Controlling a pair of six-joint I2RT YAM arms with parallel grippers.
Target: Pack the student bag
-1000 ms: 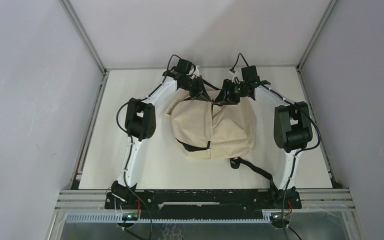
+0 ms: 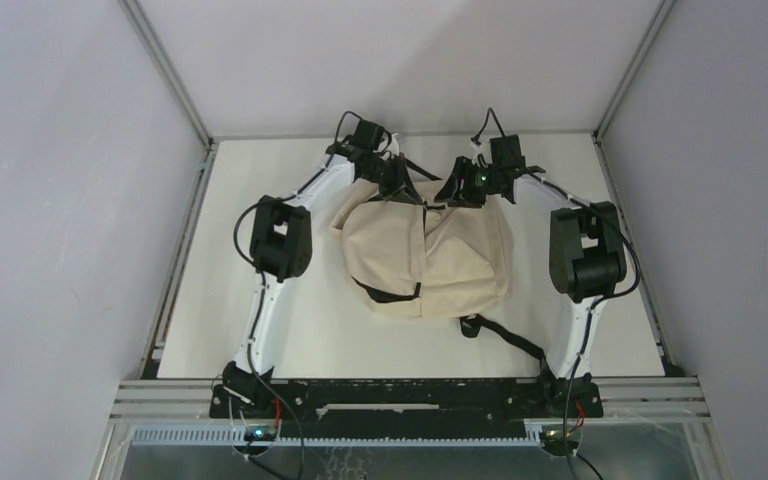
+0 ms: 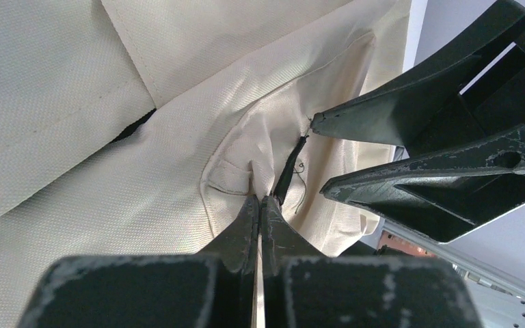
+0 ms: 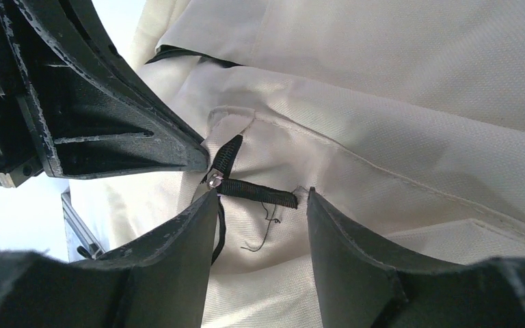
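The cream bag (image 2: pixel 460 270) lies on the table, its flap and seams creased. Its upper middle is under my left gripper, which is shut with a thin fold of cream fabric running up between its fingertips. Beside that fold, a short black zipper pull (image 4: pixel 256 193) lies across the cloth. My right gripper stands open, one fingertip near each end of the pull, not closed on it. In the top view, the right gripper (image 2: pixel 447 202) is just right of the left gripper (image 2: pixel 421 199). The inside of the bag is hidden.
A black strap (image 2: pixel 510 336) trails from the bag's lower right toward the right arm's base. Another black strap (image 2: pixel 422 171) shows behind the bag. Bare white table (image 2: pixel 215 250) lies to the left; nothing else stands there.
My right gripper has shifted a little to the right, away from the left one, and the dark pull now shows between them. The left arm and the bag look unchanged.
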